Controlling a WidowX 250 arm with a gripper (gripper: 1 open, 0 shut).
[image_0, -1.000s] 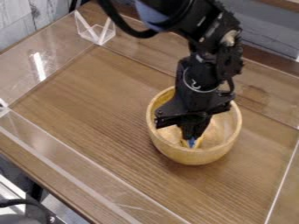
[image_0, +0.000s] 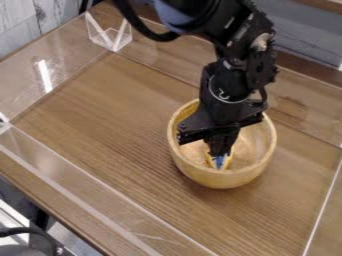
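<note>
My gripper (image_0: 217, 146) hangs low over a pale yellow bowl (image_0: 223, 178) on the wooden table, its fingers down inside it, close together. A small blue and yellow object (image_0: 222, 159) lies in the bowl at the fingertips; whether it is held I cannot make out, as the fingers partly cover it.
A clear plastic piece (image_0: 110, 31) stands at the back left. The table (image_0: 100, 125) is bare to the left of the bowl. Its edges show at the left and along the back, with a dark cable at the lower left.
My gripper has shifted slightly within the bowl. The small object at its tips has moved a little as well.
</note>
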